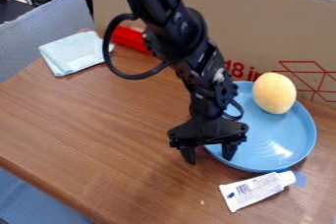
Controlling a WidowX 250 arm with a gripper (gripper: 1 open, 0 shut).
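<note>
My black gripper [209, 152] is low at the left edge of a blue plate [281, 140], one finger over the wood and the other over the plate, apparently open; whether it touches the rim is unclear. A yellow egg-shaped object [273, 92] stands at the back of the plate. A white tube [256, 191] lies on the wooden table in front of the plate.
A cardboard wall [256, 36] runs along the back. A red object [128, 38] and a folded cloth [73, 53] lie at the back left. The left and front of the table [85, 135] are otherwise clear.
</note>
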